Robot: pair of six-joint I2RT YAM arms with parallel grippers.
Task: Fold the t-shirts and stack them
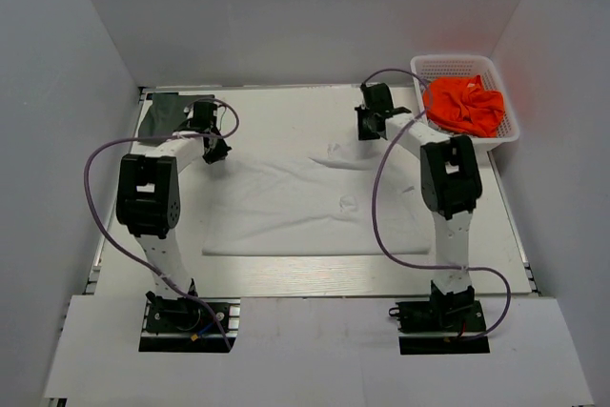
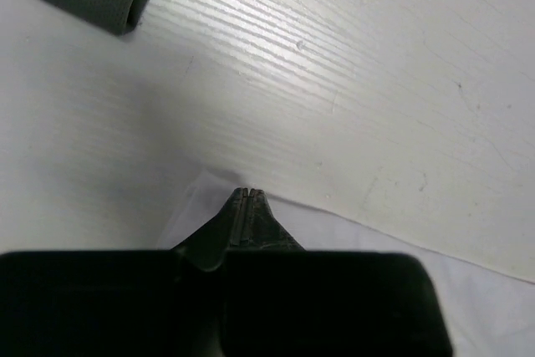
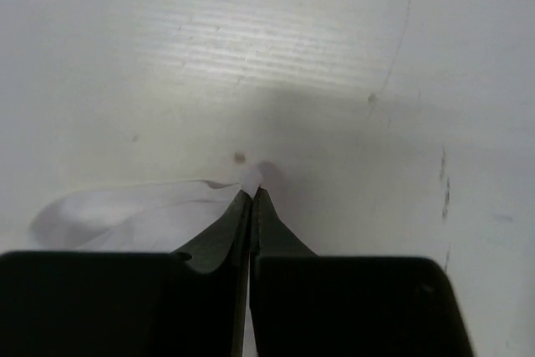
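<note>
A white t-shirt (image 1: 286,207) lies spread across the middle of the table, raised in folds towards its far right. My right gripper is shut on its far edge; a small tuft of white cloth (image 3: 252,177) pokes out past the fingertips. At the far left corner of the shirt, my left gripper is shut with its tips at the cloth's edge (image 2: 351,230). Whether cloth is pinched between those tips does not show. Folded dark green cloth (image 1: 164,113) lies at the back left, close beside the left gripper.
A white basket (image 1: 507,131) with red-orange cloth (image 1: 465,105) in it stands at the back right, near the right arm. Bare table (image 1: 286,111) lies between the two grippers at the back, and a strip is free along the front edge.
</note>
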